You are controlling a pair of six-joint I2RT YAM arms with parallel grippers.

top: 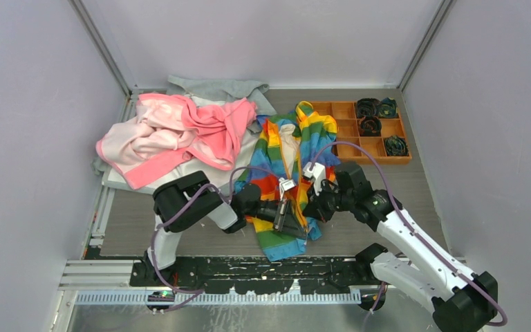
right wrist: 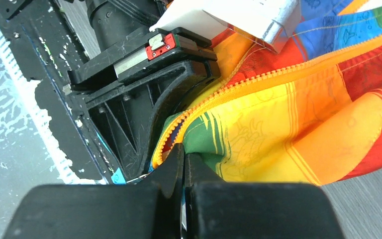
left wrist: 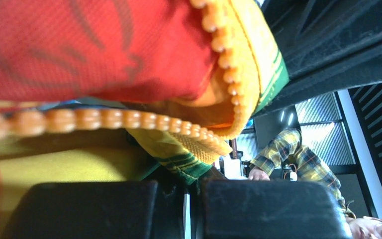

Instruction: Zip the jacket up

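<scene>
The rainbow jacket lies front up, its orange zipper running down to the lower hem, where both arms work. My left gripper rests over the lower hem; in the left wrist view it is shut, with the zipper teeth and green hem corner just beyond its fingertips. My right gripper is shut on the zipper's bottom end at the green hem, beside the left gripper's body. The slider cannot be made out.
A pink garment on white and grey cloth fills the left. A wooden compartment tray with dark rolled items stands at back right. A person shows in the left wrist view.
</scene>
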